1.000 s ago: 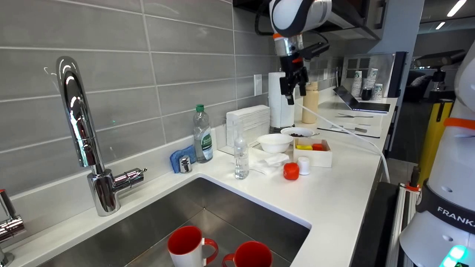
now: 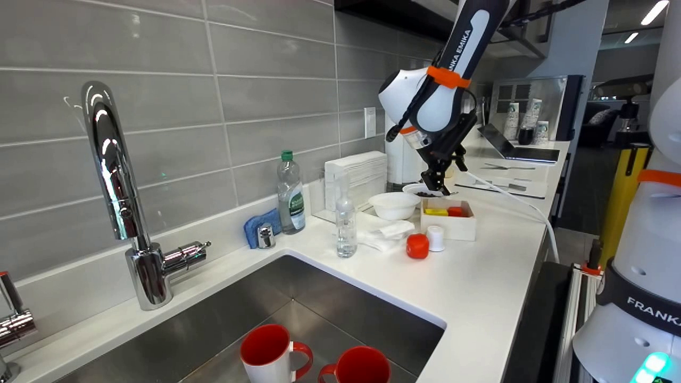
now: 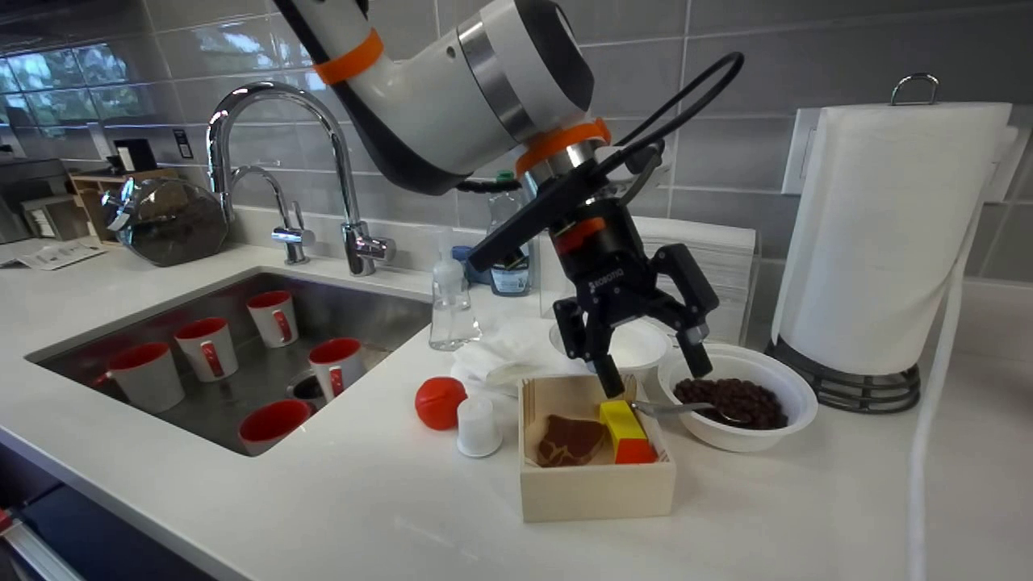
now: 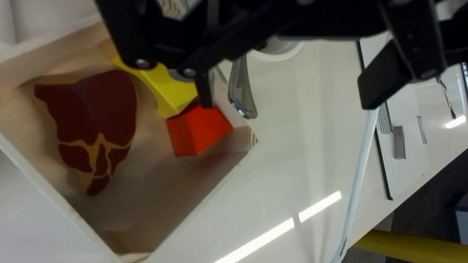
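My gripper (image 3: 654,376) stands open in exterior view 2, its fingers pointing down over the spoon (image 3: 668,407) handle. That spoon rests in a white bowl of dark beans (image 3: 731,402), its handle reaching toward the wooden box (image 3: 595,494). Inside the box lie a brown steak piece (image 3: 569,440) and a yellow-and-red block (image 3: 625,431). From the wrist view, the spoon handle (image 4: 241,90) shows in the gap between my spread fingers, nearer the left one. Nothing is gripped. In exterior view 1 the gripper (image 2: 440,185) hangs just above the bean bowl and box, partly covering the bowl.
An empty white bowl (image 3: 634,349) sits behind the box. Left of the box are a white cup (image 3: 478,426) and a red tomato-like object (image 3: 440,402). A paper towel roll (image 3: 886,242) and a white cable (image 3: 930,407) stand on the right. Mugs fill the sink.
The arm has come down from high beside the paper towel roll to just above the bean bowl and box, and the wrist has tilted. The objects on the counter look unmoved.
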